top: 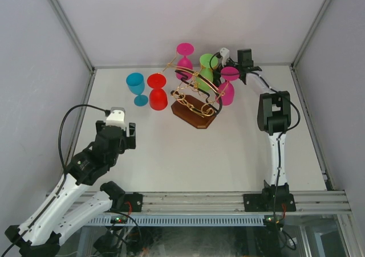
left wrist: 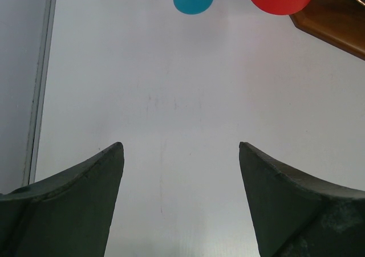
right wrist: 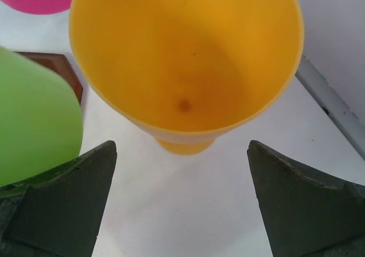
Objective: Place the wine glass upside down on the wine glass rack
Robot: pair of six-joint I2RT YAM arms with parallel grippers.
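In the right wrist view a yellow-orange wine glass stands upright, its bowl facing the camera. My right gripper is part open, one finger on each side of its lower part with gaps left. A green glass crowds the left finger and looks in contact with it. From above, the yellow glass is mostly hidden. The rack has a brown wooden base and gold wire hooks. My left gripper is open and empty over bare table, near the left side.
Upside down around the rack are a red glass, a rear pink glass and a right pink glass. A blue glass stands upright at left. Walls rise behind and beside the table; its front is clear.
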